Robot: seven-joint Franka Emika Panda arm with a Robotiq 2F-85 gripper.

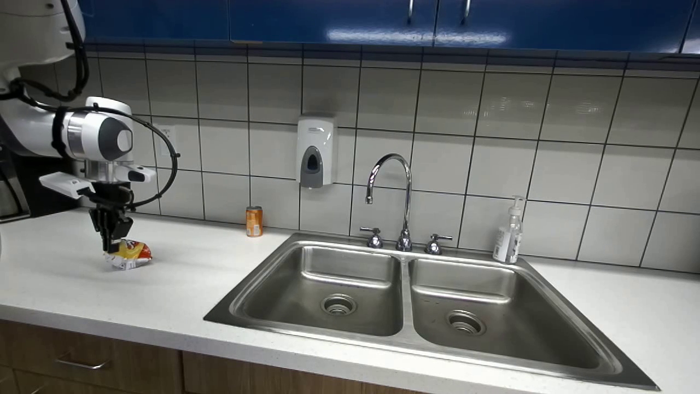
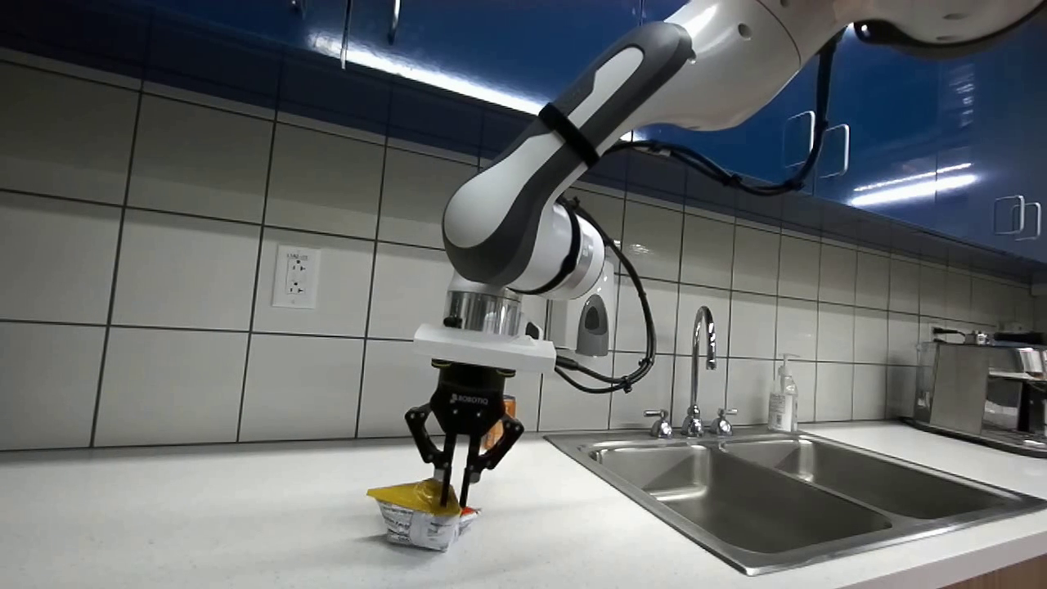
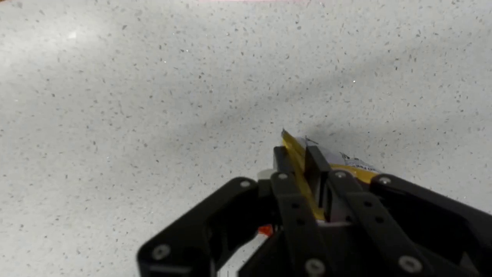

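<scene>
A crumpled snack bag, yellow and red with silver-grey sides [image 1: 136,252], lies on the white countertop [image 1: 197,276] at the left of exterior view 1. Above it, pointing straight down, is my black gripper [image 2: 454,502], its fingertips at the bag's top. In the wrist view a yellow fold of the bag [image 3: 297,159] runs between the two fingers, which stand part open with a narrow gap. Whether both pads press on the fold cannot be made out. Much of the bag is hidden under the gripper there.
An orange can [image 1: 254,222] stands by the tiled wall, behind and right of the bag. Farther right lies a double steel sink [image 1: 404,295] with a tall faucet [image 1: 405,210] and a soap bottle [image 1: 508,239]. Open counter surrounds the bag.
</scene>
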